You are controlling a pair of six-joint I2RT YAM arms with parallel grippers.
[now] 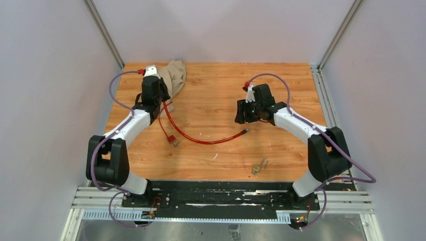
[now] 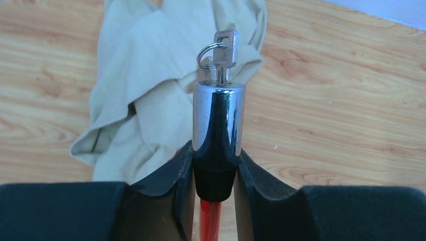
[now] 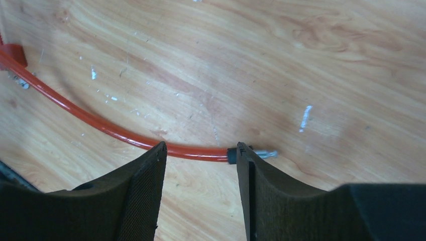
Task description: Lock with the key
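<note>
My left gripper is shut on the chrome lock head (image 2: 218, 115) of a red cable lock, with a key (image 2: 225, 50) on a ring standing in its top. The red cable (image 1: 201, 141) hangs from it and curves across the table to its pin end (image 3: 263, 153). My right gripper stands open above that end, nothing between its fingers; from above it sits right of centre, short of touching the cable.
A beige cloth (image 1: 175, 78) lies at the back left. A thin red cable with a red block at its end lies left of centre, and a padlock (image 1: 257, 168) near the front right. The back centre is clear.
</note>
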